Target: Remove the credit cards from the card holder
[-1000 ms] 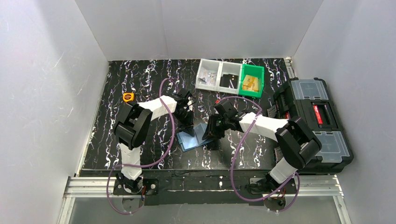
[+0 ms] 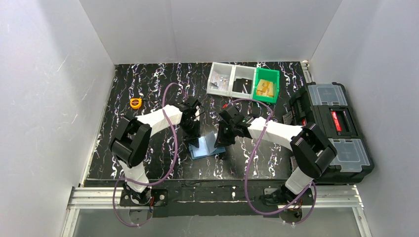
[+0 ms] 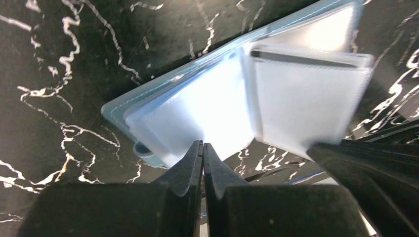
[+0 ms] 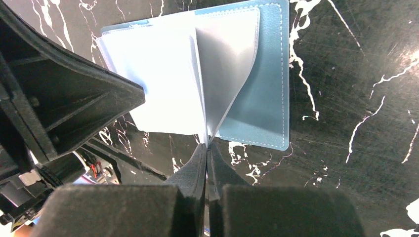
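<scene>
The light-blue card holder (image 2: 201,153) lies open on the dark marbled table, between both arms. Its blue cover (image 4: 269,98) is flat, and clear pages stand up from the middle. In the left wrist view a glossy page (image 3: 202,106) lies flat on one side, while a raised page (image 3: 304,96) leans towards the right gripper. My left gripper is shut at the flat page's near edge; nothing clear shows between its fingers. My right gripper is shut at the lower edge of the upright pages, with that edge pinched between its fingertips. Glare hides whether cards are inside.
At the back stand a white two-part box (image 2: 230,93) and a green bin (image 2: 274,98) with a yellow item inside. An orange tape measure (image 2: 136,103) sits at the left. A black toolbox (image 2: 341,131) fills the right side. Bare table lies around the holder.
My left gripper has shifted slightly left and forward, its elbow swinging left. The right gripper has moved a little left over the holder. The holder has turned slightly.
</scene>
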